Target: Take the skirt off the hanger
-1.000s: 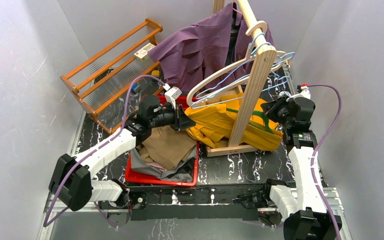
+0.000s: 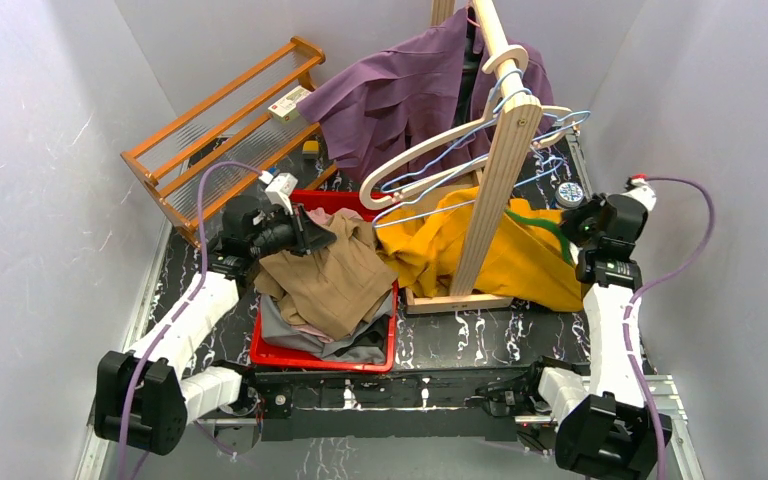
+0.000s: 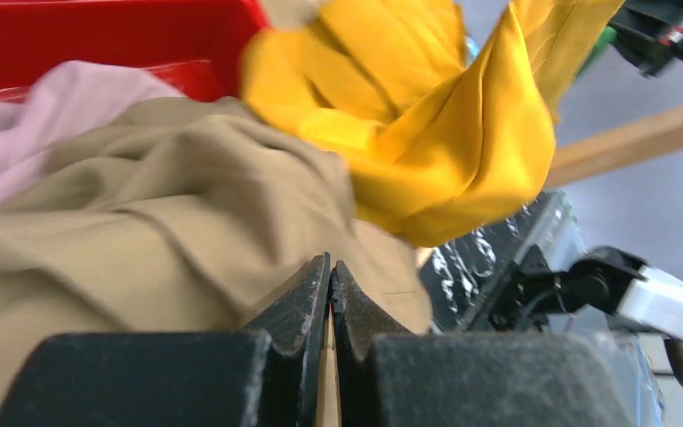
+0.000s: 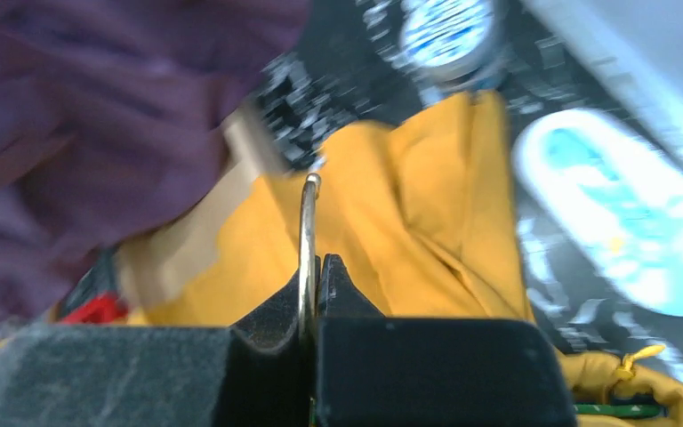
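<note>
The yellow skirt (image 2: 540, 275) is spread beneath the wooden rack, its left part by the red bin. A green hanger (image 2: 532, 222) still lies along its waist. My right gripper is shut on this hanger, whose metal hook (image 4: 308, 231) stands up between the fingers; the waistband with a yellow tie (image 4: 631, 366) runs low in the right wrist view. My left gripper is shut with no yellow cloth between its fingertips, over the brown clothes (image 2: 325, 280). A loose fold of the skirt (image 3: 489, 151) hangs apart from it in the left wrist view.
The red bin (image 2: 392, 345) holds loosely heaped clothes. Above the skirt stands the wooden rack (image 2: 498, 180) with blue wire hangers and purple clothing (image 2: 400, 95). A slatted shelf (image 2: 230, 125) is at back left, a round tin (image 2: 569, 194) beside the right gripper.
The skirt edge that was between my left fingers is out of them, and that arm has moved left over the bin. My right gripper has moved right with the hanger, drawing the skirt along.
</note>
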